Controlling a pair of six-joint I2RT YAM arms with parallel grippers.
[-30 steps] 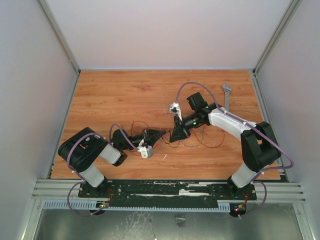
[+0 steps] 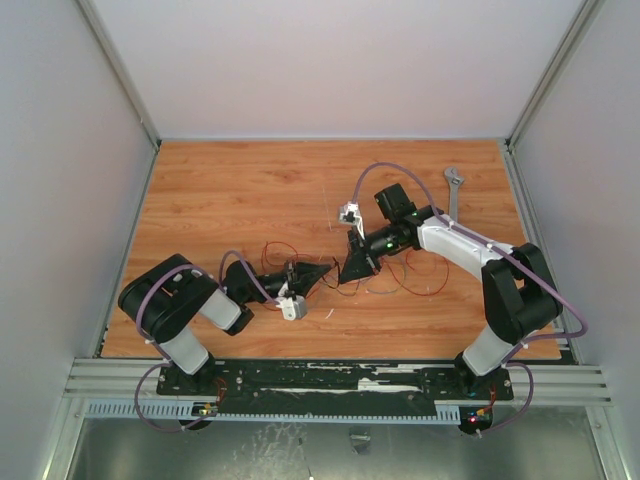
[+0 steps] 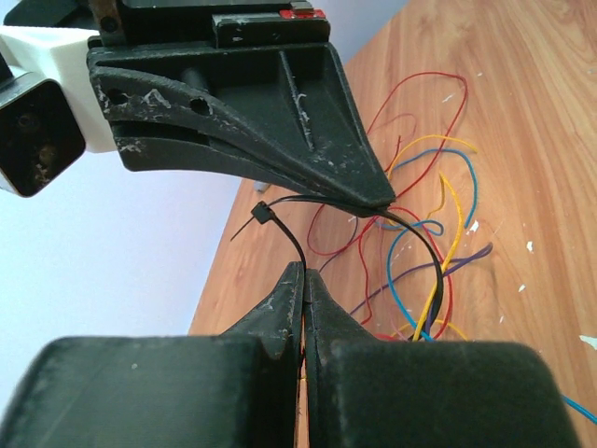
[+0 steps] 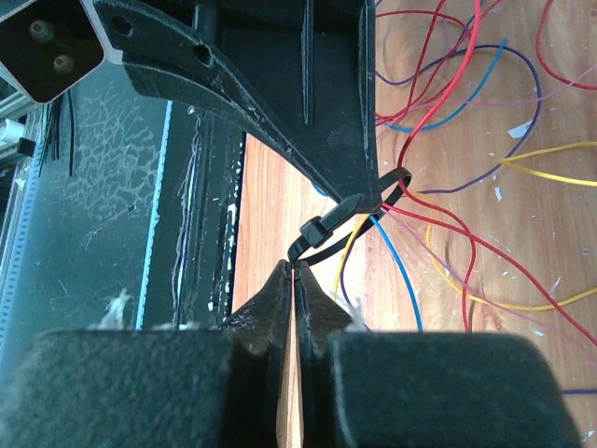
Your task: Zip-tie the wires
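A black zip tie (image 3: pixel 407 224) (image 4: pixel 317 230) loops round the bundle of red, yellow and blue wires (image 4: pixel 448 224) between my two grippers. My left gripper (image 2: pixel 328 266) is shut with the thin tie between its fingertips; the tie's head stands above them in the left wrist view, with a short tail out. My right gripper (image 2: pixel 346 275) is shut at the bend of the tie, just below its head in the right wrist view. Each wrist view shows the other gripper's black housing close over the loop.
A wrench (image 2: pixel 453 190) lies at the back right of the wooden table, whose back half is mostly clear. A dark rail (image 2: pixel 330 392) runs along the front edge.
Both grippers are almost still; in the top view they have shifted very slightly, by a pixel or two, over the last second.
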